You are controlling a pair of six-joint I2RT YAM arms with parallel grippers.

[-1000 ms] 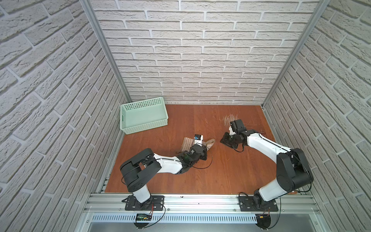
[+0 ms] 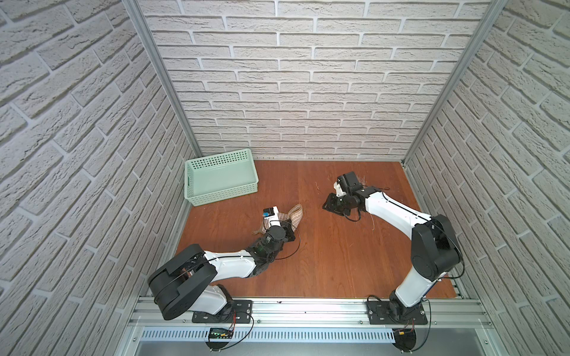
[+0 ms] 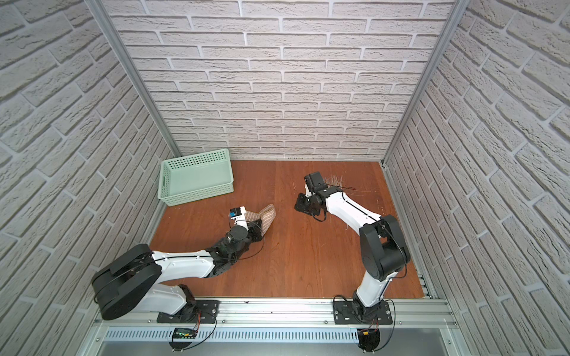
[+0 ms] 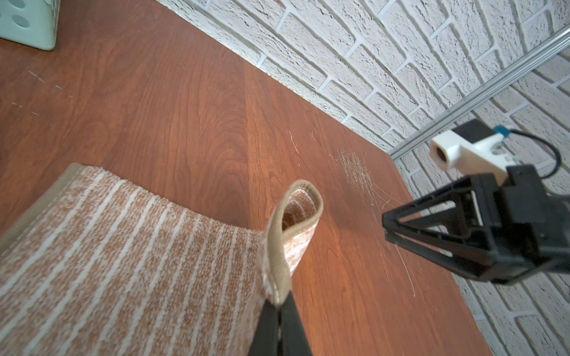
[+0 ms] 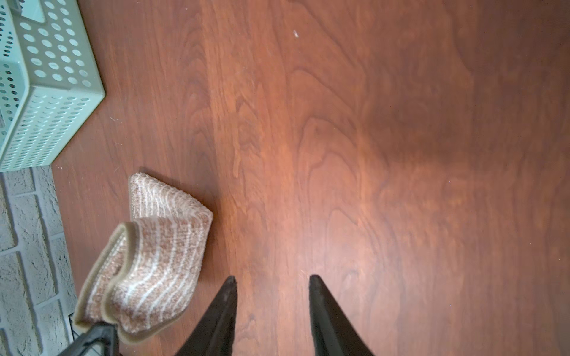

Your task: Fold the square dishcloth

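Note:
The dishcloth, brown and white striped with a tan hem, is held up at one edge by my left gripper, whose fingers are shut on it. In the left wrist view its raised edge curls over above the fingertips, while the striped part spreads away to the left. From the right wrist view the cloth looks bent, with its hem looped at the lower left. My right gripper is apart from the cloth, to its right above bare table, its fingers spread with nothing between them.
A pale green perforated basket stands at the back left of the wooden table. Bare table lies between the two arms and along the front. Brick walls close off the back and sides.
My left gripper has moved left with the cloth, which has shifted left too. The right arm has moved slightly left and back, its gripper still empty.

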